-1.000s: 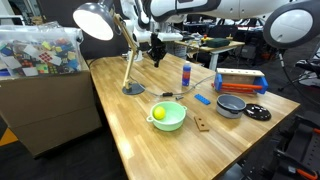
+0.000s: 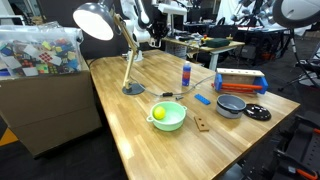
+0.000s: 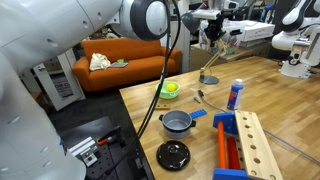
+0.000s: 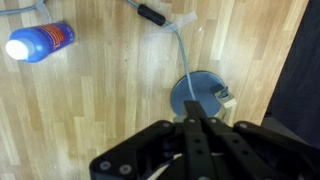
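Note:
At the far end of the table, my gripper [image 2: 155,42] hangs above the surface near the desk lamp [image 2: 130,87]. From the wrist, the gripper looks shut, and nothing shows between its fingers. Just ahead of the fingertips is the lamp's round grey base [image 4: 180,96], with a cable crossing the tabletop. A blue bottle [image 4: 40,42] stands off to the left in that view. A pale green bowl [image 2: 171,121] holds something yellow [image 2: 159,113]. Beside it lie a wooden block [image 2: 201,123] and a small blue item [image 2: 203,99].
A grey pot [image 3: 178,122], a black disc [image 3: 173,154] and a long blue, red and wooden rack [image 3: 258,145] occupy the other side. The lamp's tilted stem [image 2: 130,64] rises close to my arm. Bare wood extends along the table's near left part [image 2: 145,145].
My arm at the far end has moved clearly upward. The lamp, bowl, bottle and pot rest where they were.

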